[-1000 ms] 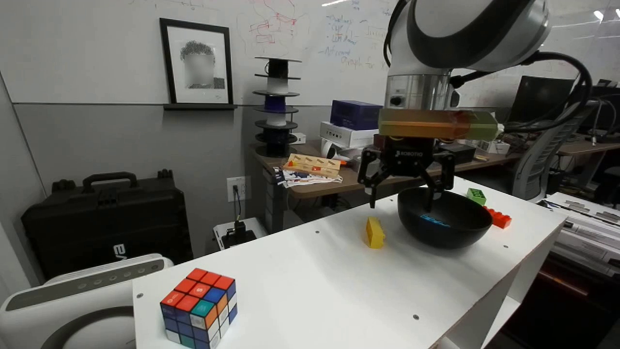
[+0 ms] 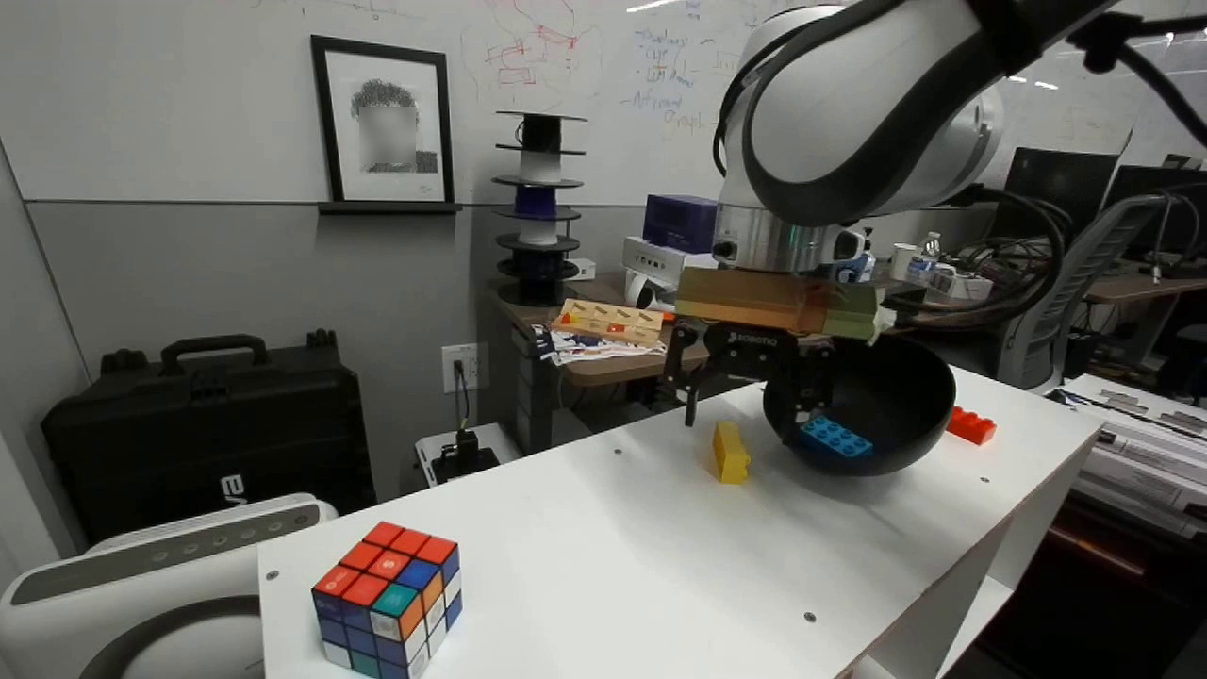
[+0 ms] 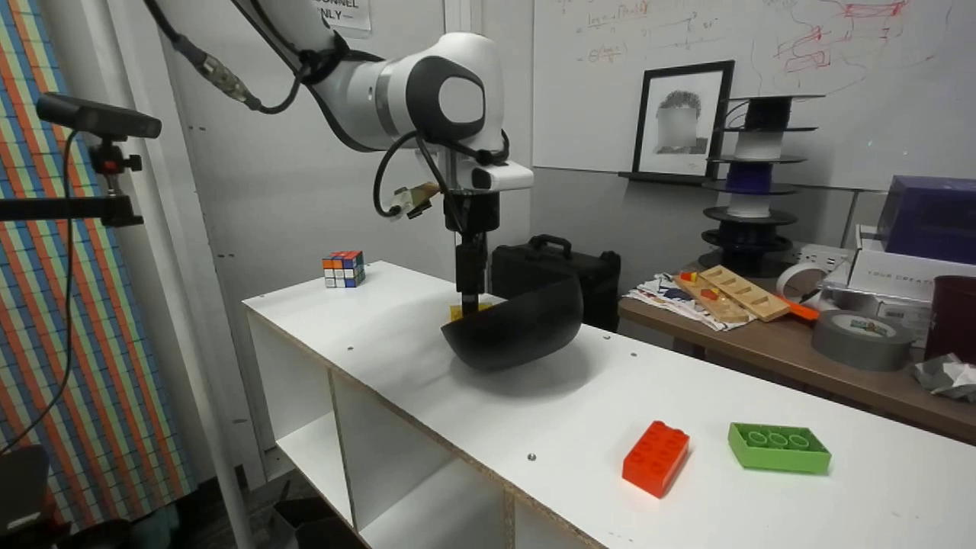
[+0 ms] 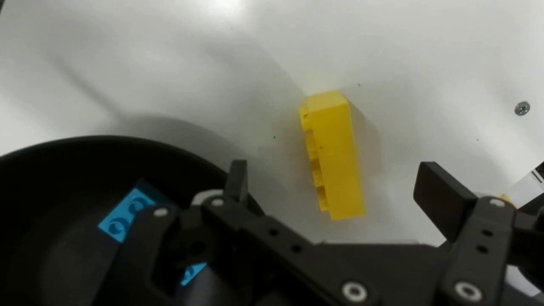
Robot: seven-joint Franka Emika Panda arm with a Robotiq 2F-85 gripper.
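Note:
A yellow brick (image 4: 336, 155) lies on its side on the white tabletop, its studs facing the bowl in the wrist view. My gripper is open above the table, its fingers to either side of the yellow brick in that view and nothing held. The black bowl (image 3: 517, 329) is tipped, its far side raised off the table. One finger (image 2: 805, 396) is at the bowl's near rim and overlaps it; contact cannot be made out for sure. Inside the bowl a blue brick (image 2: 836, 436) rests low against the wall, partly hidden by the finger in the wrist view.
A red brick (image 3: 656, 457) and a green brick (image 3: 779, 447) lie on the table beyond the bowl. The Rubik's cube (image 2: 387, 600) sits at the opposite end. Between cube and yellow brick the white tabletop (image 2: 588, 554) is clear.
My gripper has come down and slightly left in exterior view 1. The bowl, level before, has tilted, and the blue brick has shifted toward its lower side. The yellow brick stays put.

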